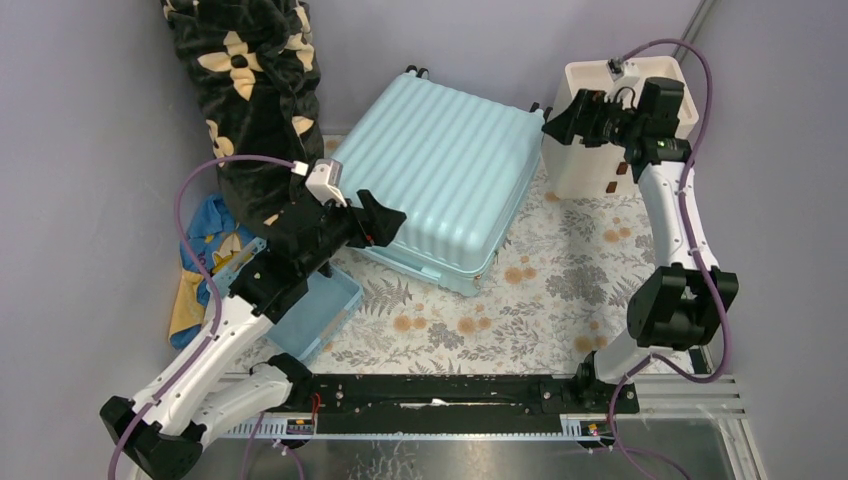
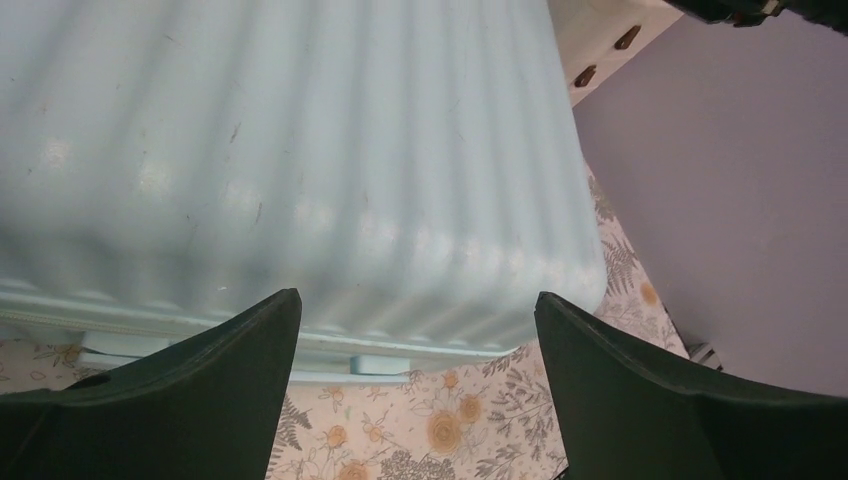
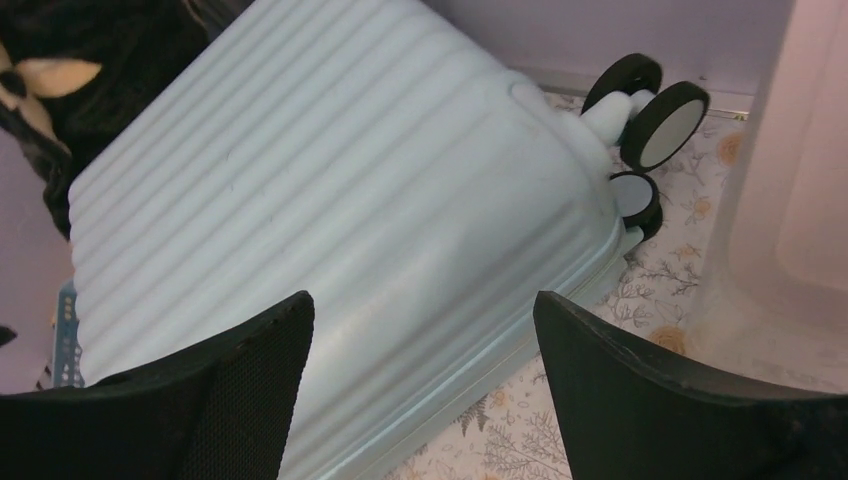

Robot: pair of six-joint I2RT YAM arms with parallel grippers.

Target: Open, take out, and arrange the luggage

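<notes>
A light blue ribbed suitcase (image 1: pixel 440 170) lies flat and closed on the floral mat, its wheels (image 3: pixel 660 125) at the back. My left gripper (image 1: pixel 380 218) is over its front left part; in the left wrist view its open fingers frame the suitcase's side, with nothing between them. My right gripper (image 1: pixel 570 118) is at the suitcase's back right corner, beside a white bin. In the right wrist view its fingers stand apart over the shell's right edge, with nothing clearly held between them.
The white bin (image 1: pixel 560 170) stands at the back right. A blue basket (image 1: pixel 320 310) and a blue-yellow cloth (image 1: pixel 198 280) lie at the left, below a dark flowered blanket (image 1: pixel 240 90). The mat's front right is clear.
</notes>
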